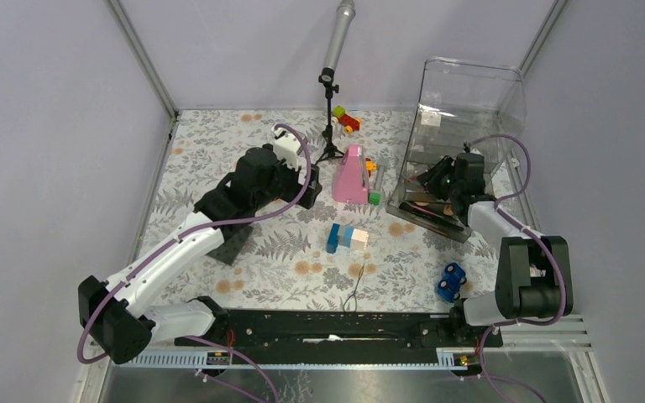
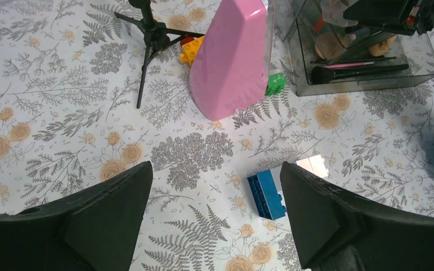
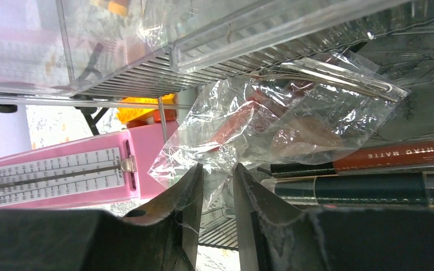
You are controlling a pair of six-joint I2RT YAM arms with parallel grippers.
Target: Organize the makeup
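A clear acrylic organizer [image 1: 433, 220] stands at the right, holding dark makeup pens [image 3: 373, 188] and brushes [image 2: 361, 73] low in front. In the right wrist view a plastic bag [image 3: 271, 130] with pinkish pieces and slim metal items lies in it, its lower left corner at the fingertips of my right gripper. The fingers are a little apart, with the bag's film between or just behind them; a firm hold cannot be made out. My left gripper hangs open over the table, left of the organizer, holding nothing.
A pink metronome [image 1: 351, 180] stands left of the organizer, near a black tripod [image 1: 329, 144] and toy bricks [image 1: 346, 119]. Blue blocks [image 1: 344, 237] lie mid-table, a blue toy car [image 1: 450, 283] at front right. The table between is mostly clear.
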